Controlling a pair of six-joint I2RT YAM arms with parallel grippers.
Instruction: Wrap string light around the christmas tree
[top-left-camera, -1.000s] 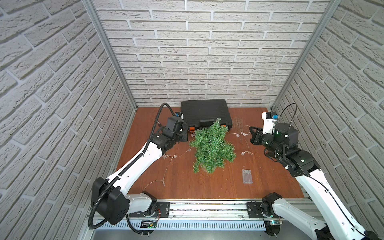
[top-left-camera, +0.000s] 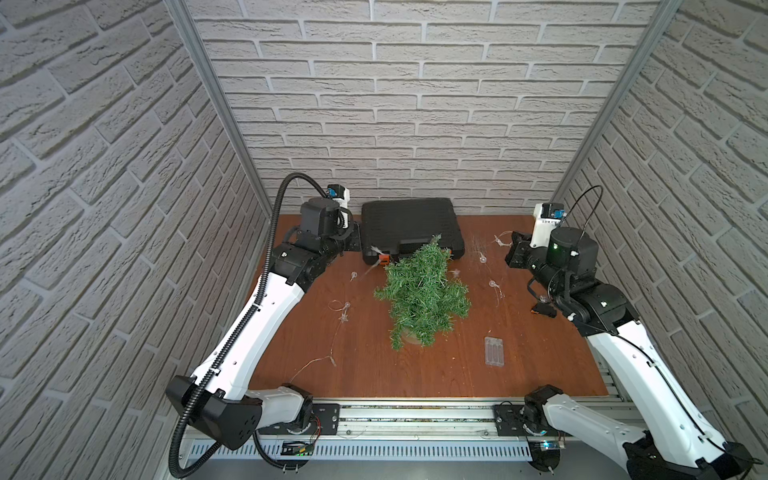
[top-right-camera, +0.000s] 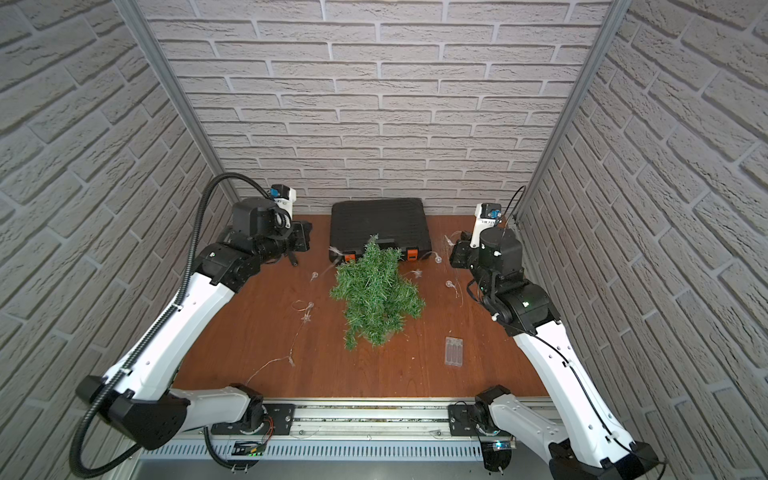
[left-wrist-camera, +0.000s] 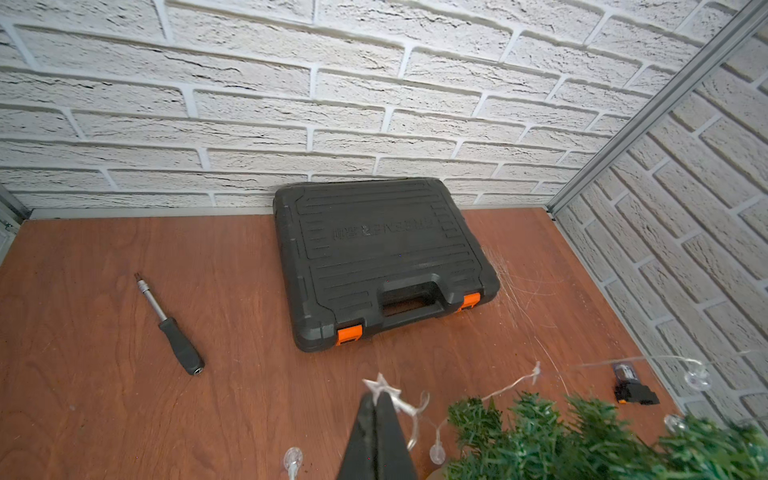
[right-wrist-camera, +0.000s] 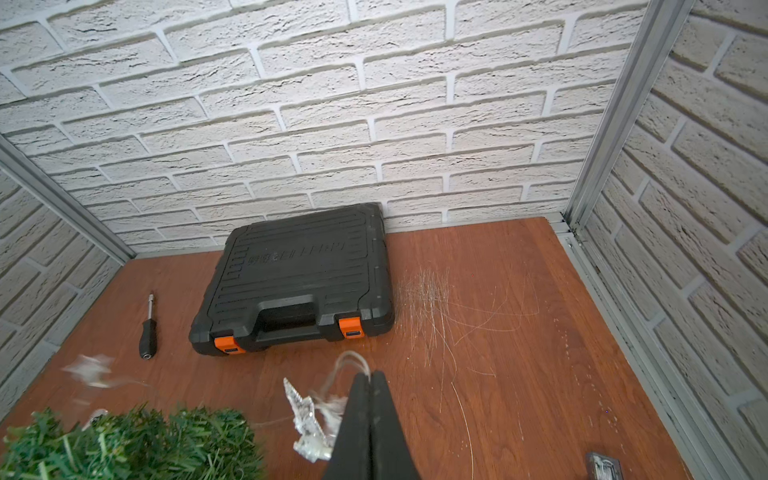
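Note:
The small green tree (top-left-camera: 422, 296) stands mid-table. Clear string lights with bulbs and star ornaments run beside and behind it, including a small bulb (left-wrist-camera: 695, 379). In the left wrist view my left gripper is shut, a white star and wire at its tips; my right gripper is also shut, white wire and a star at its tips. Both seem to hold the string, though the exact grip is hard to see. They are raised on either side of the tree.
A black tool case (top-left-camera: 408, 216) lies at the back. A screwdriver (left-wrist-camera: 176, 336) lies left of it. A clear battery box (top-left-camera: 493, 351) lies front right. Brick walls enclose three sides.
My left gripper has risen and moved back from its place by the tree. My right gripper has shifted slightly up and back, and the hanging string has moved.

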